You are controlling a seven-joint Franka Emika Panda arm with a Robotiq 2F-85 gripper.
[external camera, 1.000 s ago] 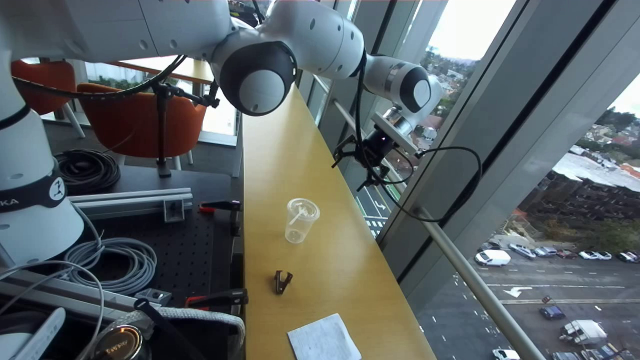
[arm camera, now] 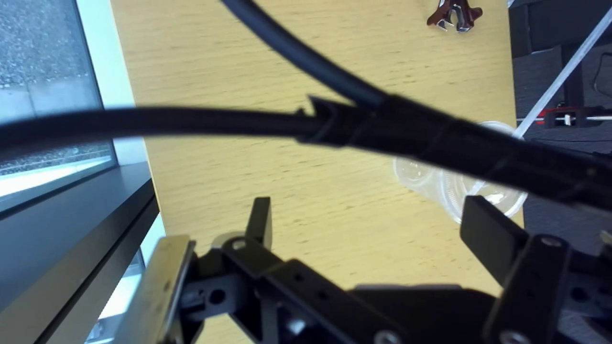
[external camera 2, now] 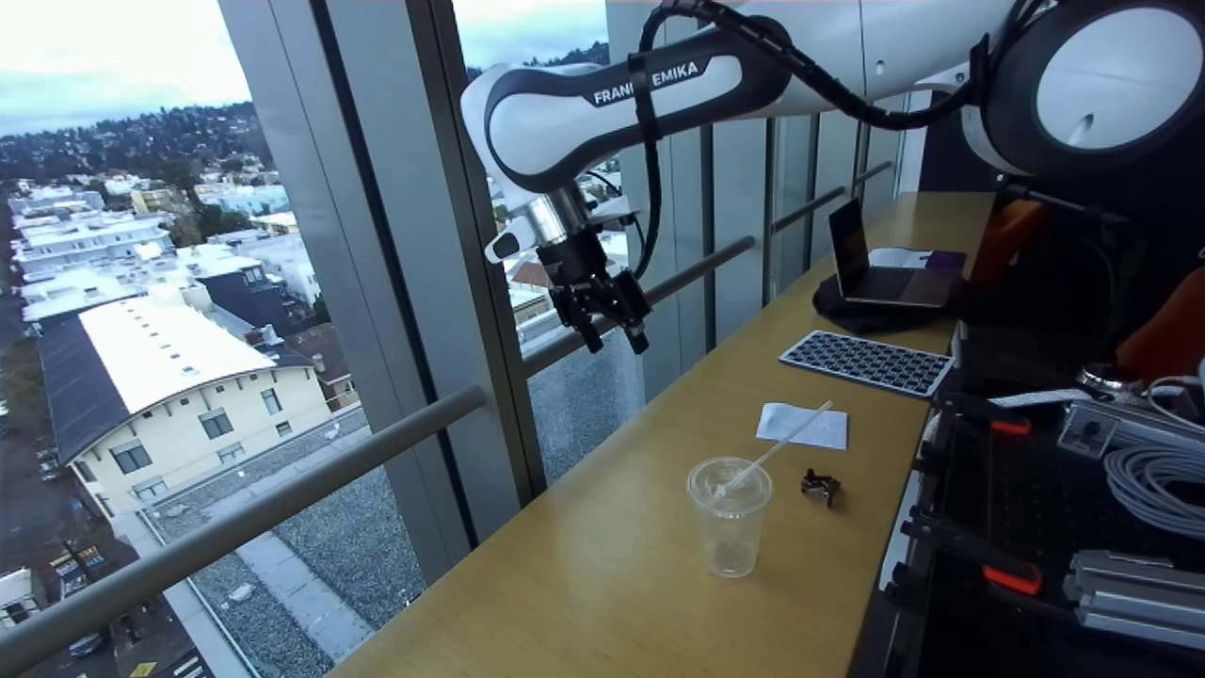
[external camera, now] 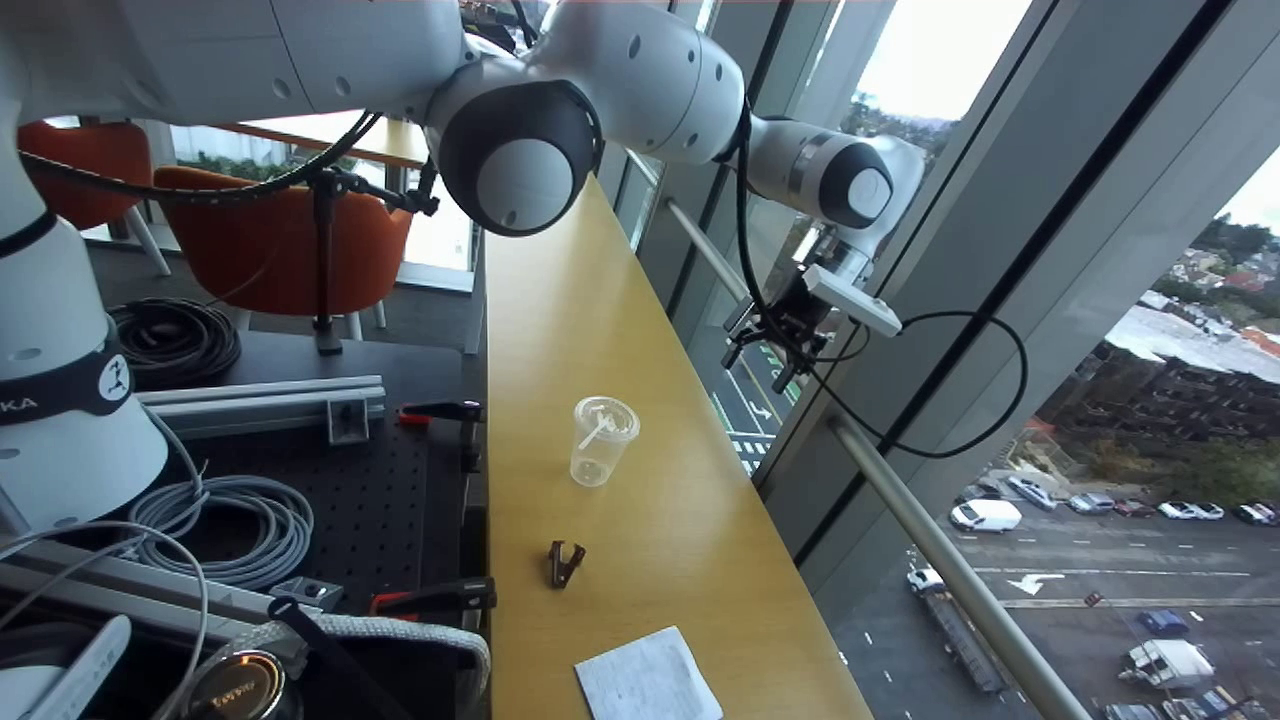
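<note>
On the wooden counter (external camera: 540, 324) stands a clear plastic cup (external camera: 596, 449) with a lid, upright, a pale straw (external camera 2: 787, 441) poking up through the lid. In the wrist view the cup (arm camera: 419, 177) is partly covered by a black cable. A dark brown staple remover (external camera: 565, 564) and a white folded paper (external camera: 654, 679) lie on the counter past the cup. High up by the window, well away from all of these, my gripper (external camera 2: 616, 339) is open. Wide apart in the wrist view, its fingers (arm camera: 261, 222) have only bare counter between them.
A metal rail (external camera 2: 429, 420) and window frames run close beside the arm. A keyboard (external camera 2: 867, 362) and an open laptop (external camera 2: 892, 266) sit farther along the counter. The black cart (external camera: 402, 528) with coiled cables borders its other side.
In exterior view 1 my gripper has moved right, toward the window, and its wrist has turned. The cup, staple remover and paper have stayed put.
</note>
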